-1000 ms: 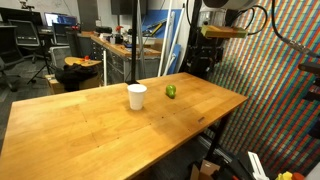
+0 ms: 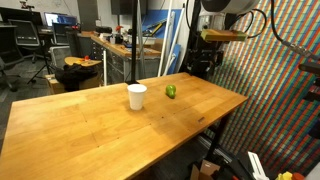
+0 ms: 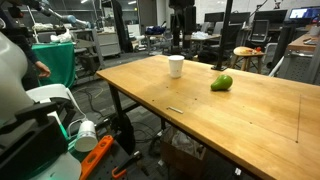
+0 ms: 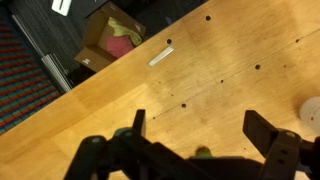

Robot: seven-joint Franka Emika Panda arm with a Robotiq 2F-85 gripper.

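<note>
On the wooden table [image 2: 80,125] stands a white cup [image 2: 136,97], upright, which the second exterior view also shows [image 3: 176,66]. To one side of it, apart, lies a green pear-like item [image 3: 221,82]. My gripper is open above the table, its two dark fingers wide apart, with bare wood and a bit of the green item visible between them. In the wrist view the cup [image 4: 310,113] is cut off by the right edge, while the green item [image 4: 203,152] is mostly hidden behind the gripper body. A thin pale stick [image 4: 160,56] lies near the table's edge.
Below the table edge, a cardboard box [image 4: 108,38] with cloth inside stands on the floor. A ribbed, multicoloured curtain [image 2: 270,90] hangs beside the arm. Wide stretches of tabletop are bare. Chairs and benches stand farther back.
</note>
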